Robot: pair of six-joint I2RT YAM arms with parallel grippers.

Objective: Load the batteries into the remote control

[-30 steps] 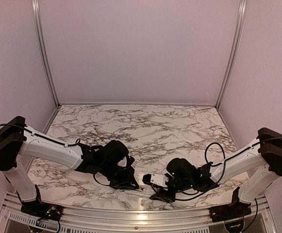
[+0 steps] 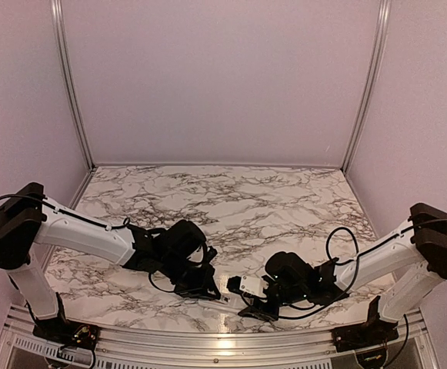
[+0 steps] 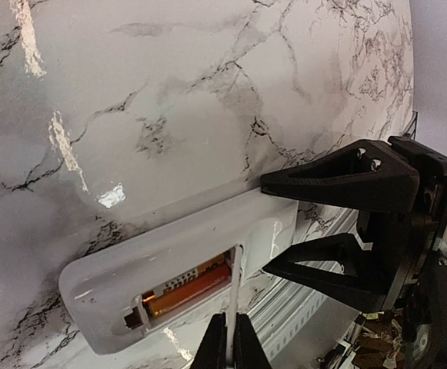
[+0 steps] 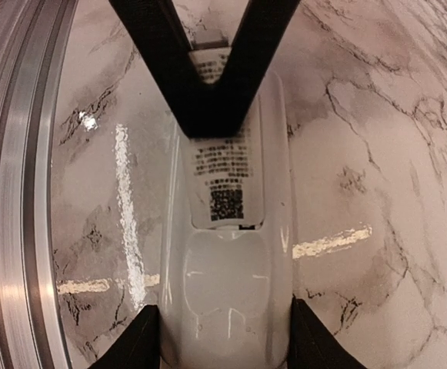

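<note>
The white remote (image 3: 169,238) lies on the marble table near the front edge. Batteries (image 3: 188,292) sit in its open compartment. My right gripper is shut on one end of the remote, which fills the bottom middle of the right wrist view. My left gripper is shut on a thin white piece that stands at the compartment's end; in the right wrist view its dark body hangs over the compartment, and a printed label (image 4: 221,161) shows there.
The aluminium rail (image 2: 225,338) runs along the table's front edge, just beside the remote. Behind both arms the table (image 2: 215,192) is clear, enclosed by pale walls.
My left arm has shifted very slightly around the remote. The right arm shows almost no movement.
</note>
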